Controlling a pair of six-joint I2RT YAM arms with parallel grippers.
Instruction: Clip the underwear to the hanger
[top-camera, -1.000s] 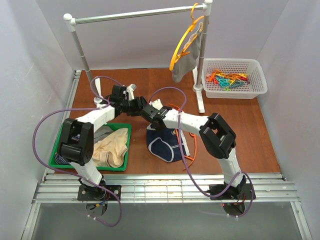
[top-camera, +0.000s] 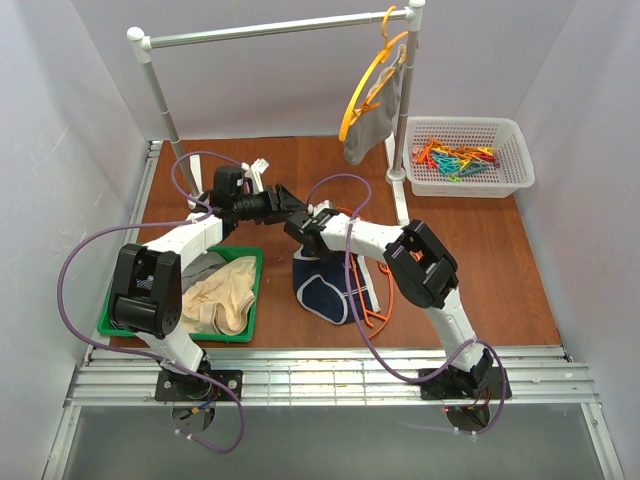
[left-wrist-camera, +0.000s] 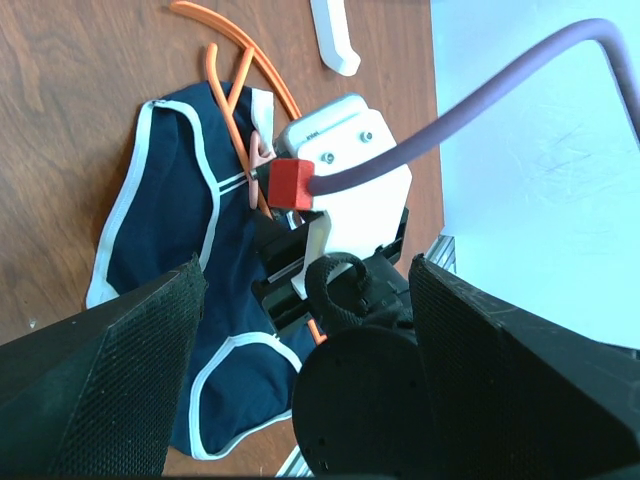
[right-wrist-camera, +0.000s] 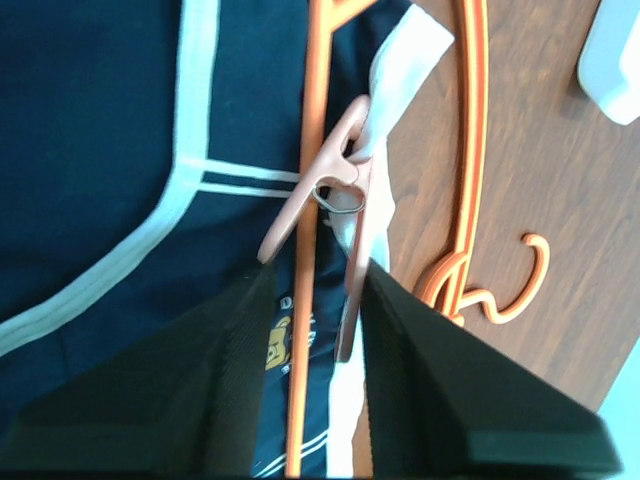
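Navy underwear (top-camera: 325, 295) with pale trim lies on the wooden table, an orange hanger (right-wrist-camera: 308, 120) across it. A pink clip (right-wrist-camera: 341, 175) sits at the white waistband edge beside the hanger bar; whether it grips both cannot be told. My right gripper is at that clip, its fingers part open around the clip's lower handle region; contact is unclear. My left gripper (top-camera: 285, 200) stands open above and left of the underwear, with nothing visible between its fingers.
A green basket (top-camera: 252, 300) of clothes is at left, a white basket (top-camera: 510, 155) of clips at back right. A rack (top-camera: 250, 32) holds a yellow hanger with grey cloth. Bare table is at the right.
Over the last second my right arm has shifted slightly left near the underwear. My left gripper has moved slightly, mostly upward in the top view.
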